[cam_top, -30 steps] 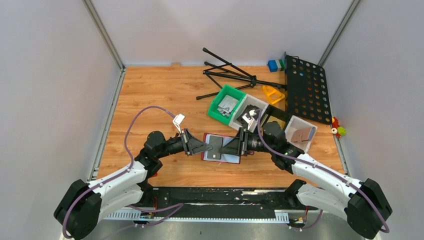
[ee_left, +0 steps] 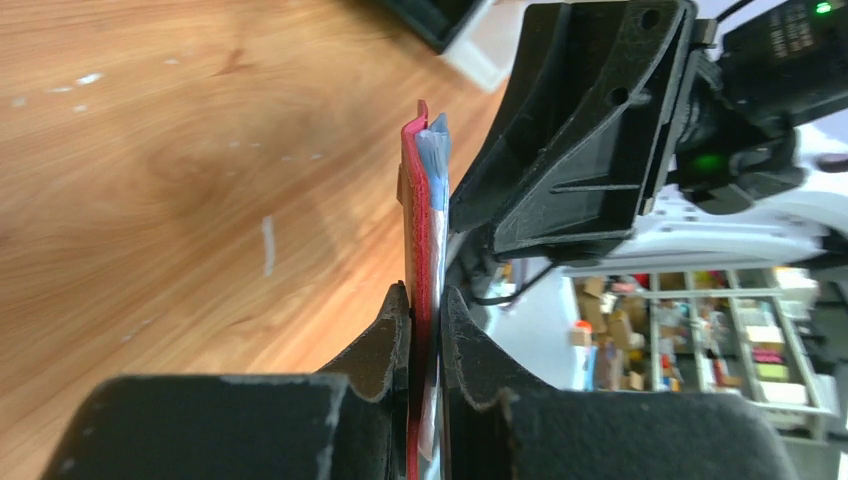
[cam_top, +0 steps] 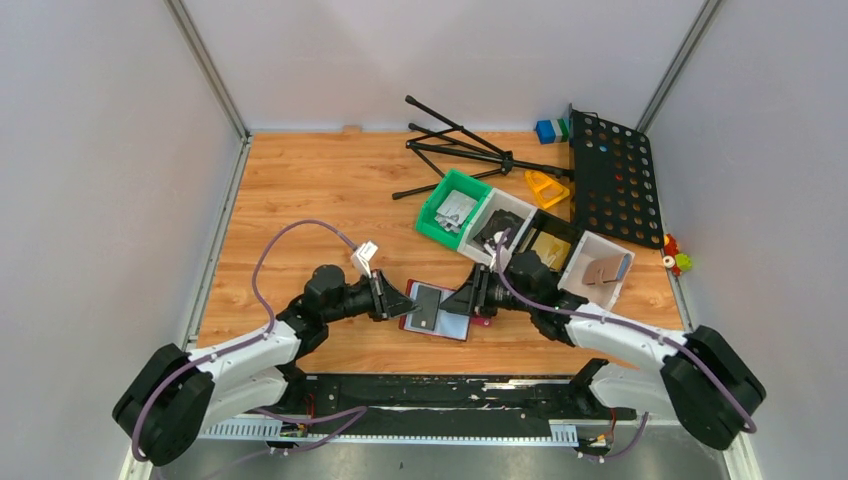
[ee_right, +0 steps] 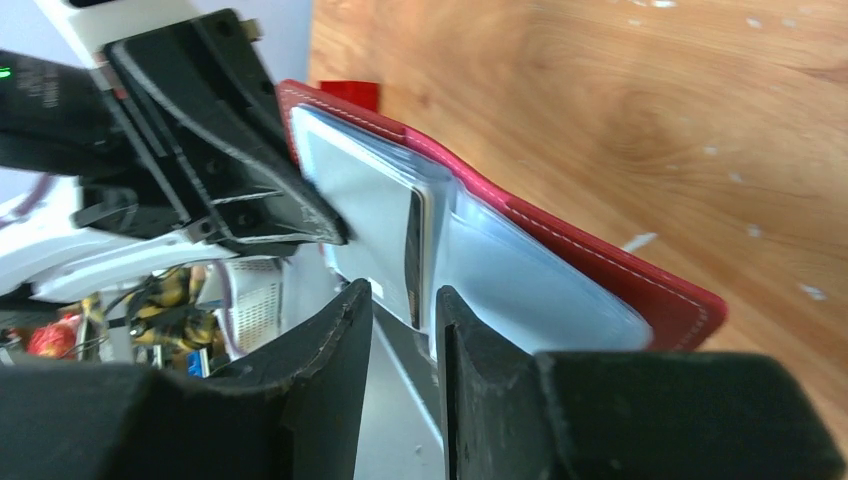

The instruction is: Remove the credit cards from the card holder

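Observation:
The red card holder [cam_top: 436,330] with clear sleeves hangs between both grippers near the table's front middle. My left gripper is shut on the holder, seen edge-on in the left wrist view as a red and pale blue strip. In the right wrist view a card [ee_right: 370,230] with a dark stripe shows in the sleeves, and the holder's red cover [ee_right: 660,300] fans out to the right. My right gripper reaches the holder's sleeves from the other side; whether it grips card or sleeve is hard to see.
Behind the right arm stand a green bin [cam_top: 430,222], grey and black bins and a white bin [cam_top: 600,280]. A black tripod [cam_top: 470,150] and perforated black rack [cam_top: 610,180] lie at the back. The table's left half is clear.
Both arms and the holder have shifted slightly in the top view, the holder a little down and left, with the left gripper tilted somewhat differently.

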